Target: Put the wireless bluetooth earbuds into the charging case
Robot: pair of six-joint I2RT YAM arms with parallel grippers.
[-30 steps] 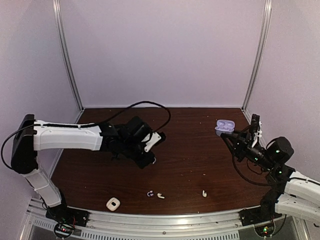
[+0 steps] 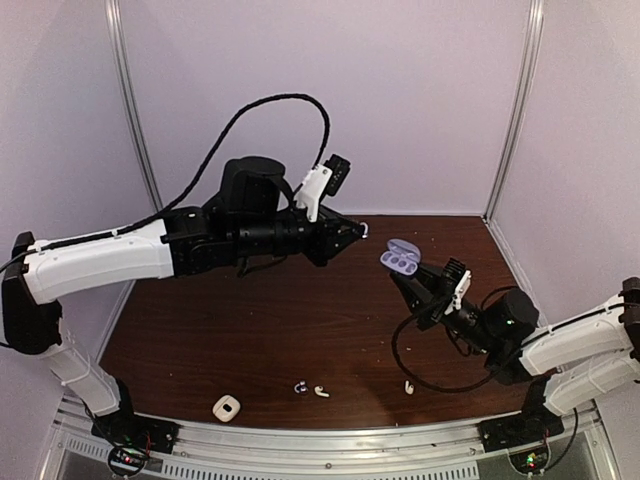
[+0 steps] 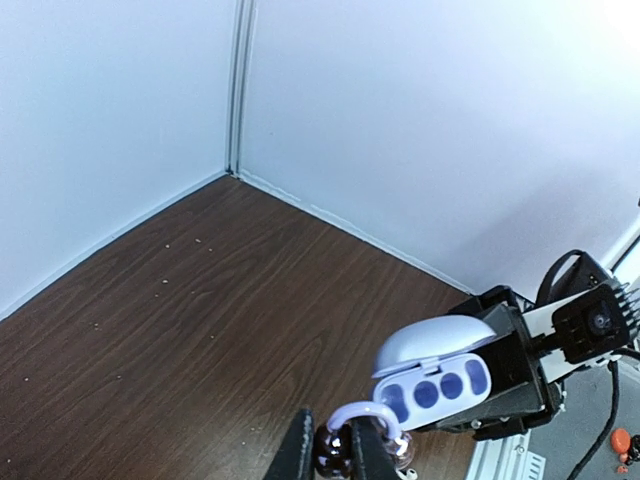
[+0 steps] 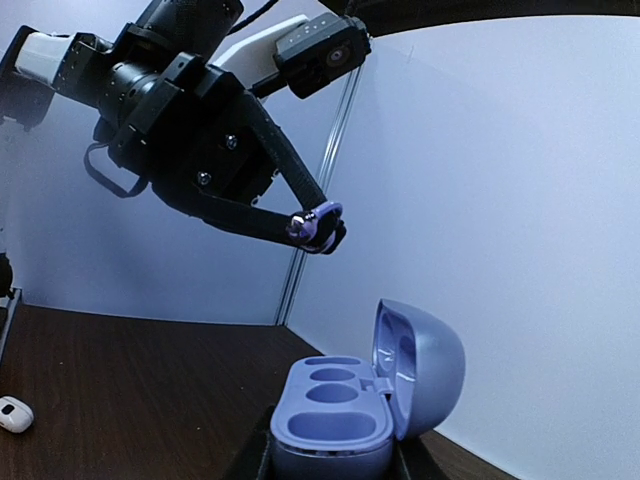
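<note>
A lilac charging case [image 2: 400,260] [image 3: 432,397] [image 4: 330,435] is held lid-up and open in my right gripper [image 2: 410,280], its compartments showing empty in both wrist views. My left gripper [image 2: 350,228] is shut on a lilac earbud [image 3: 365,410] with a shiny part, up and to the left of the case in the top view, apart from it.
A white case [image 2: 226,407] lies at the front left of the wooden table [image 2: 250,330]. Small earbuds [image 2: 321,391], a lilac-and-silver one [image 2: 301,387] and two white ones [image 2: 409,387], lie along the front. The middle is clear.
My left gripper has risen and moved right with the earbud. My right gripper has moved left with the case, bringing the two closer.
</note>
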